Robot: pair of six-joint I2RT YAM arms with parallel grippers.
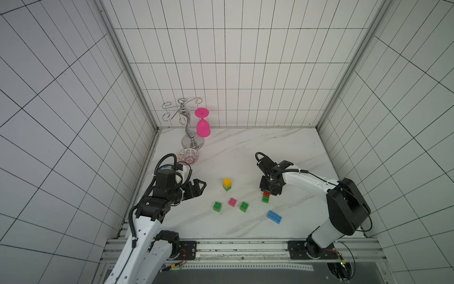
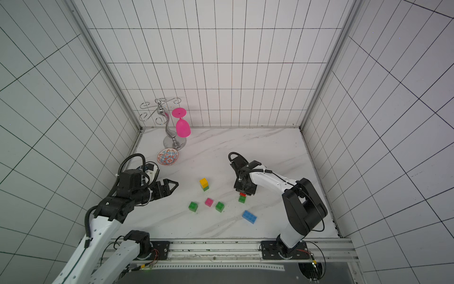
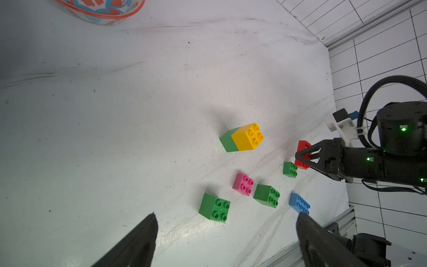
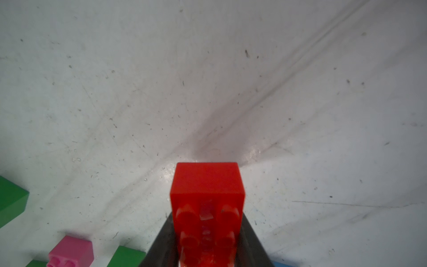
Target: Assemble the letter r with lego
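Observation:
Pinched in my right gripper is a red brick (image 4: pixel 207 178), held above the table. In the top left view it shows just behind a green brick (image 1: pixel 265 199). My left gripper (image 1: pixel 200 185) is open at the left, empty. A yellow brick (image 3: pixel 249 136) sits on a green brick (image 3: pixel 229 141) near the table's middle. In front of that stack lie a pink brick (image 1: pixel 232 202) with a green brick (image 1: pixel 217 206) to its left and another green brick (image 1: pixel 244 206) to its right. A long blue brick (image 1: pixel 273 216) is nearest the front at right.
Back left stands a metal stand (image 1: pixel 191 141) with a pink goblet (image 1: pixel 203 126) hanging from it. A patterned bowl (image 1: pixel 188 156) sits in front of the stand. The back and right of the table are otherwise bare.

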